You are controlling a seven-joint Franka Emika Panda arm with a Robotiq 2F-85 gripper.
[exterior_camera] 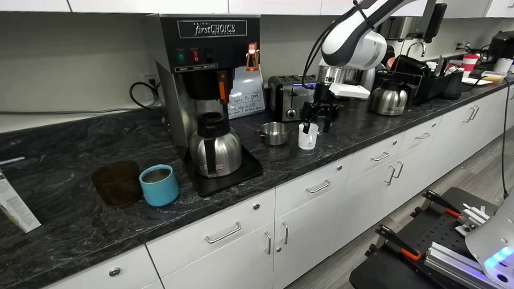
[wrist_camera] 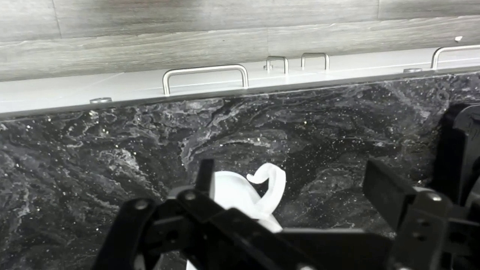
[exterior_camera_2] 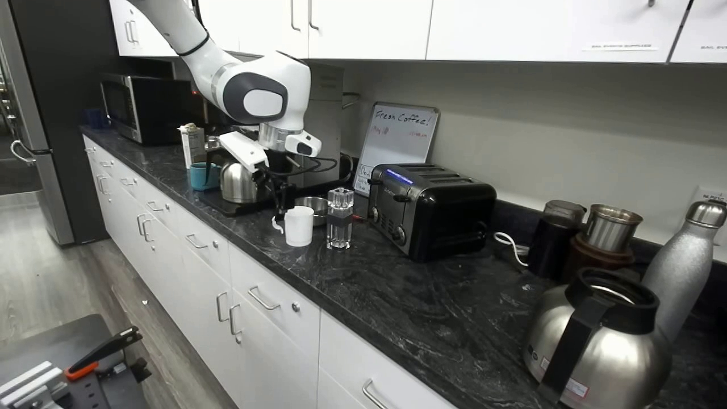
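A white mug [exterior_camera: 306,138] stands upright on the dark counter, its handle toward the front edge. My gripper [exterior_camera: 316,128] is open above the mug, with one finger over its rim and the other off to its right in exterior view 1. In the wrist view the left finger [wrist_camera: 205,178] overlaps the white mug [wrist_camera: 234,191], while the right finger [wrist_camera: 386,191] is over bare counter. The curled mug handle shows between the fingers; much of the mug is hidden by the gripper. Exterior view 2 shows the mug [exterior_camera_2: 299,228] in front of the fingertips.
Near the mug are a steel bowl [exterior_camera: 275,134], a clear grinder [exterior_camera_2: 340,219] and a toaster [exterior_camera_2: 429,208]. A coffee maker [exterior_camera: 207,43] with a steel carafe [exterior_camera: 226,151] stands farther left, beyond it a teal mug [exterior_camera: 159,187]. Counter toward the front edge is bare.
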